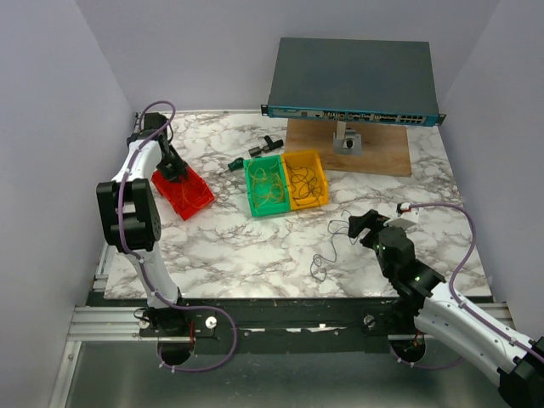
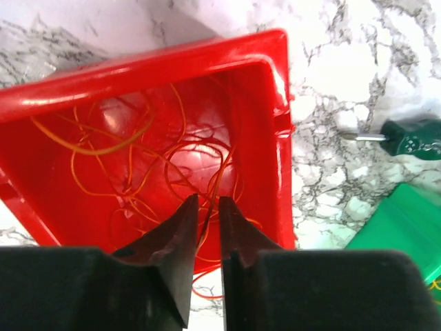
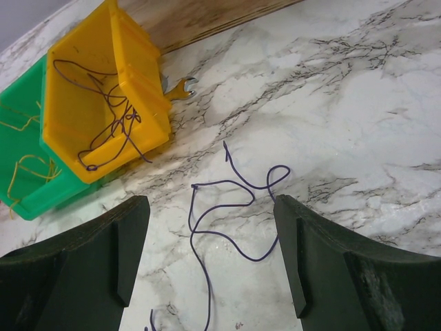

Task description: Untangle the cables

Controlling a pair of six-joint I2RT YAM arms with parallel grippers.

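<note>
In the left wrist view, thin orange cables (image 2: 131, 143) lie in loose loops inside the red bin (image 2: 270, 155). My left gripper is over this bin, a narrow gap between its fingers. An orange strand runs through that gap in the view; whether it is touched cannot be told. On the marble table lies a loose dark purple-grey cable (image 3: 234, 205), crossing itself in several bends. Above its far end my right gripper (image 1: 357, 228) stands part open and empty. More dark cable (image 3: 110, 114) is coiled in the yellow bin (image 3: 143, 83).
The green bin (image 1: 267, 187) with yellowish cables adjoins the yellow one. A screwdriver (image 2: 411, 138) lies between red and green bins. Behind stand a wooden board (image 1: 387, 153) and a large dark rack unit (image 1: 353, 76). The table's front middle is mostly clear.
</note>
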